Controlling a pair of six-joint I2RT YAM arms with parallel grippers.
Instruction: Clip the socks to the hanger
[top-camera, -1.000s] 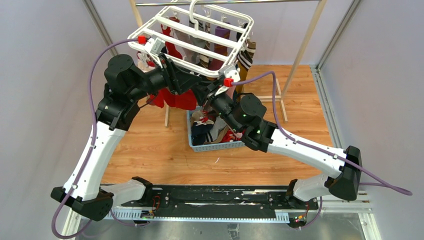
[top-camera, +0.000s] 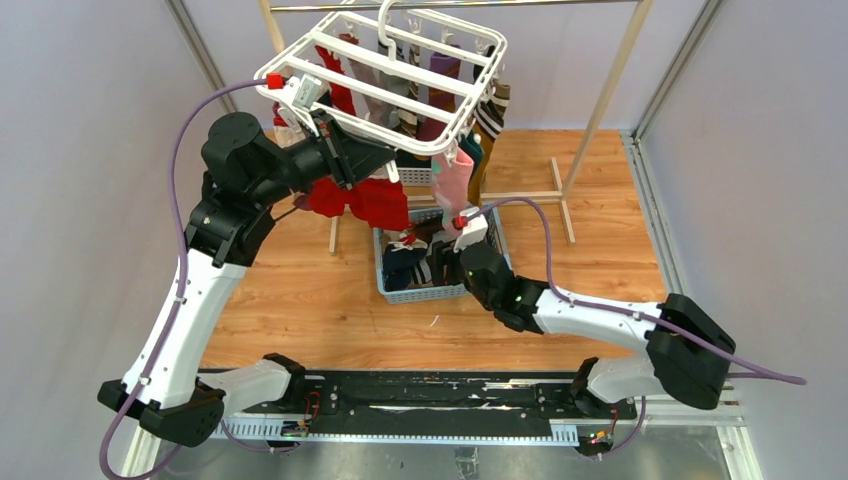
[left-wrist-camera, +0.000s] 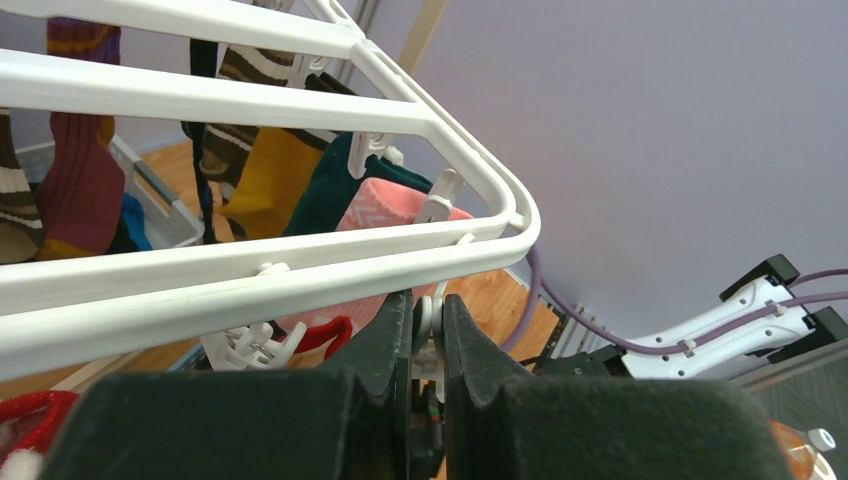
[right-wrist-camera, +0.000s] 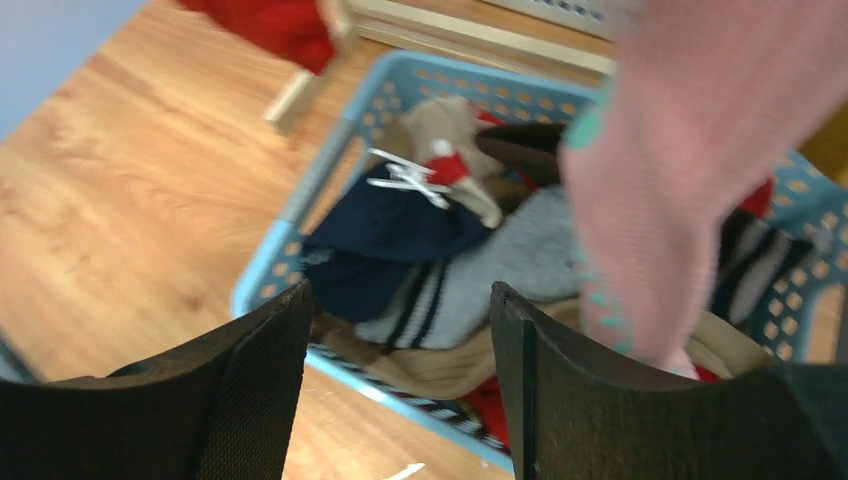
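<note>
Over the back of the workspace hangs the white hanger, with socks of several colours dangling from its clips. My left gripper is shut on a white clip below the hanger's front bar; no sock shows between its fingers. In the top view, a pink sock hangs at the front right corner. It also looms blurred on the right of the right wrist view. My right gripper is part open over the blue basket, nothing between its fingers. Inside lie a navy sock and a grey one.
A wooden stand holds the hanger's rail. Red socks hang beside the left gripper, close to the basket's left side. The wooden floor is clear in front of the basket.
My right gripper has come away from beside the left gripper, moving down and forward to over the basket, uncovering the pink sock. The left arm stays nearly still at the hanger.
</note>
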